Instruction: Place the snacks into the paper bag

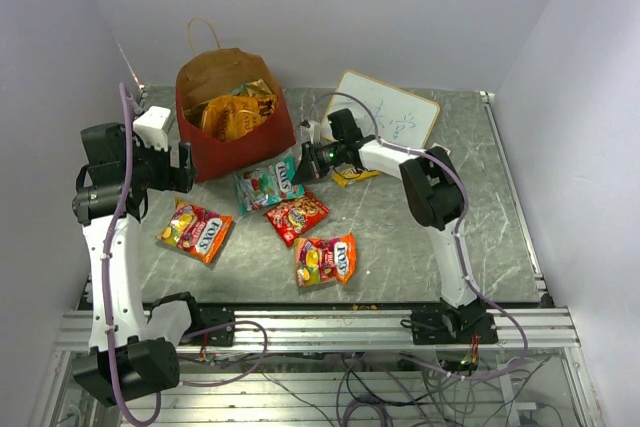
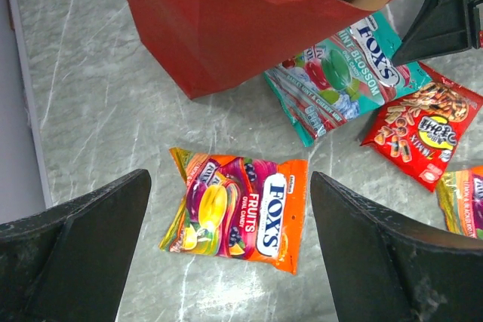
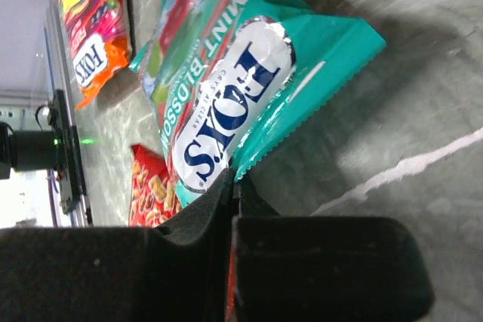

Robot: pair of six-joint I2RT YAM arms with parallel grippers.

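A teal Fox's mint bag (image 1: 266,185) lies at the foot of the red paper bag (image 1: 238,152), and my right gripper is shut on its corner edge. The red nut packet (image 1: 297,215) rests beside it. An orange Fox's fruits bag (image 2: 240,209) lies flat below my left gripper, whose fingers stand wide apart with nothing between them. Another orange bag (image 1: 326,260) is at the front middle. A yellow packet (image 1: 355,175) is partly hidden under the right arm. Yellow and orange snacks (image 1: 238,117) fill part of the paper bag.
A whiteboard (image 1: 400,117) with writing lies at the back, behind the right arm. The paper bag's handle (image 1: 203,32) rises at its rear. Right of the right arm, the grey table (image 1: 490,227) is clear.
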